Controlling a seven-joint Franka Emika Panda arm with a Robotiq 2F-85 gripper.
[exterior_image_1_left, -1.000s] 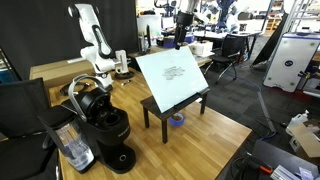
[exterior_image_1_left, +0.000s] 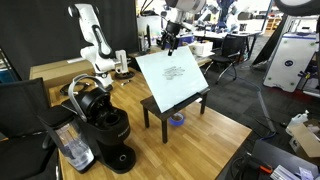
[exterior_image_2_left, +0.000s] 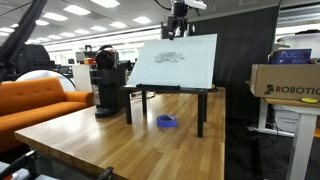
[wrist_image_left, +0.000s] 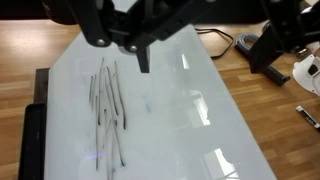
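A whiteboard (exterior_image_1_left: 180, 82) leans on a black stand, tilted back, in both exterior views. Several dark strokes (wrist_image_left: 104, 110) mark it in the wrist view, and they show as a grey scribble (exterior_image_2_left: 170, 58) in the second exterior view. My gripper is open above the board, its dark fingers wide apart with nothing seen between them. From the exterior views, the gripper (exterior_image_1_left: 171, 48) hangs near the board's top edge; whether it touches the board cannot be told.
A roll of blue tape (exterior_image_2_left: 166, 121) lies on the wooden table under the stand. A black coffee machine (exterior_image_1_left: 98, 125) stands to the left in the first exterior view. In the wrist view, a marker-like object (wrist_image_left: 308, 117) lies beyond the board. The front tabletop is mostly clear.
My gripper has shifted slightly left along the top of the board in the first exterior view. The whiteboard, stand and tape look unmoved.
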